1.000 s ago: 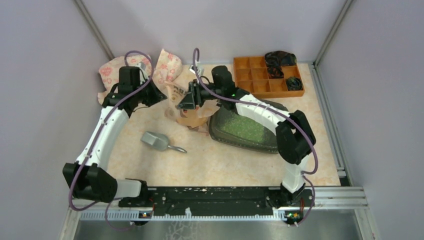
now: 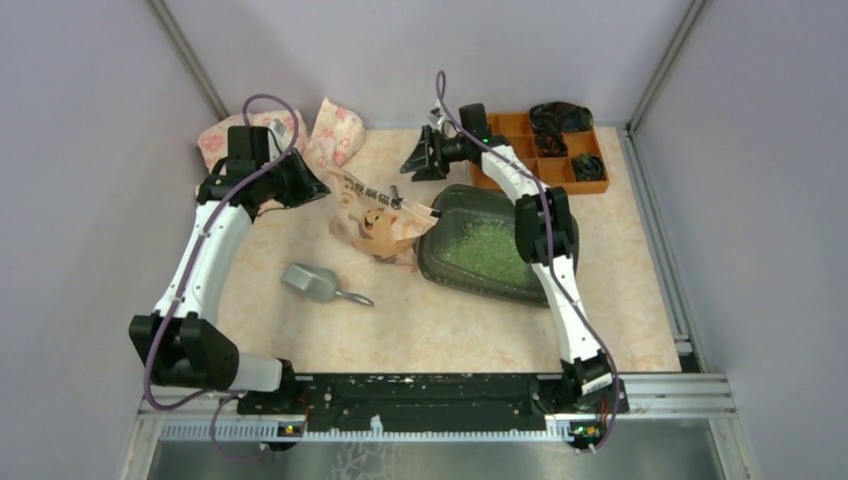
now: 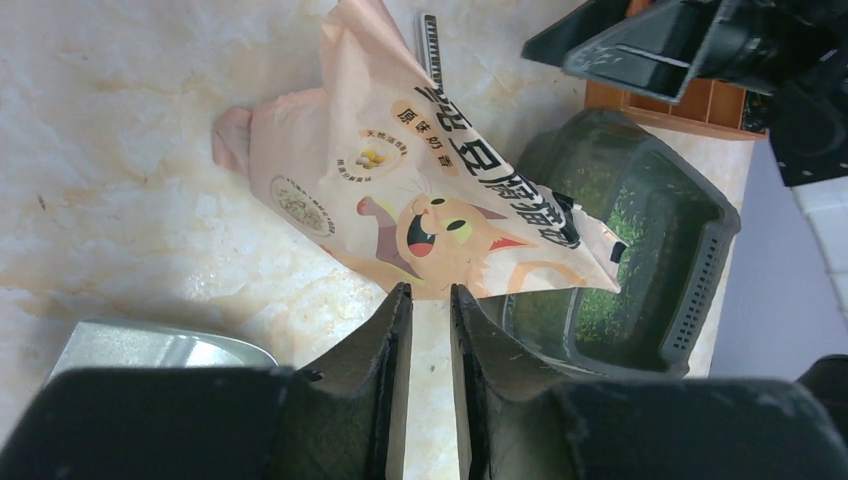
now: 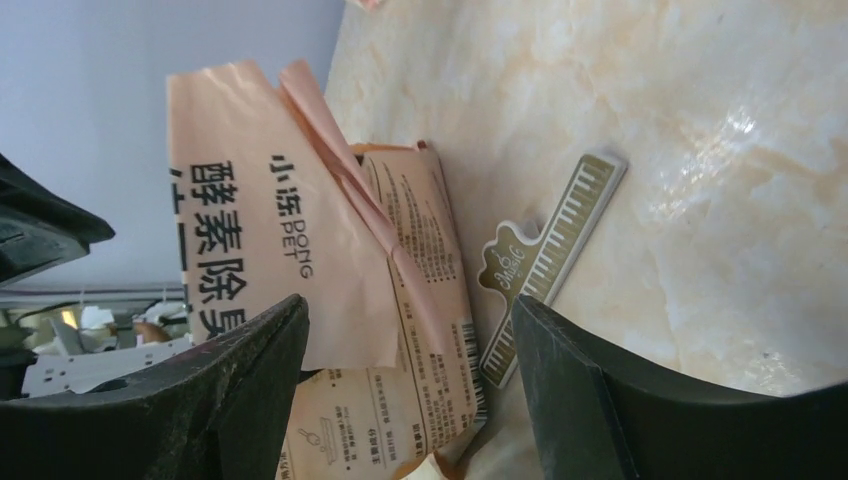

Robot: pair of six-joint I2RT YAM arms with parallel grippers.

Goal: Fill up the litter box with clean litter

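Observation:
A creased pink litter bag with a cartoon cat lies mid-table, its flap overhanging the left rim of the dark green litter box, which holds some green granules. My left gripper is left of the bag; its two fingers stand slightly apart with nothing between them. My right gripper is above the table behind the bag, fingers apart and empty; in the right wrist view it faces the bag and a flat keyboard-like "Music" item. A grey scoop lies front left.
An orange compartment organiser with black bundles stands back right. Pink floral pillows or pads sit back left. The front middle and front left of the table have clear room around the scoop.
My right gripper has risen from over the bag and moved back and to the right, uncovering the bag. The left arm shifted slightly.

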